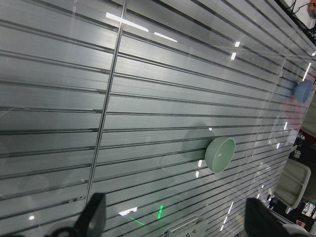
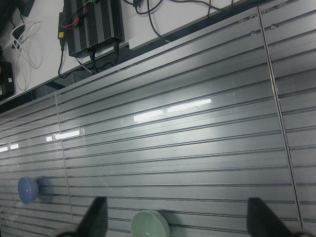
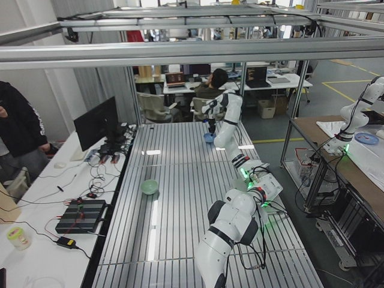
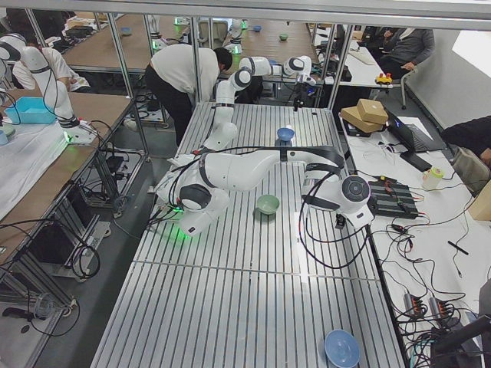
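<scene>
A green bowl (image 3: 150, 186) (image 4: 268, 204) (image 1: 220, 155) (image 2: 149, 223) stands on the slatted metal table (image 3: 129, 240). A blue bowl (image 3: 209, 137) is below the far arm's gripper in the camera left view; another blue bowl (image 4: 341, 349) is at the near right in the camera right view. My left gripper stands open high over the table, empty between its blurred fingers. My right gripper is likewise open and empty above the table, with the green bowl low between its fingers in view.
A white side table (image 3: 36, 264) with monitor, power boxes and cables runs along one edge. Metal frame posts surround the table. People sit or stand nearby. Much of the slatted surface is bare.
</scene>
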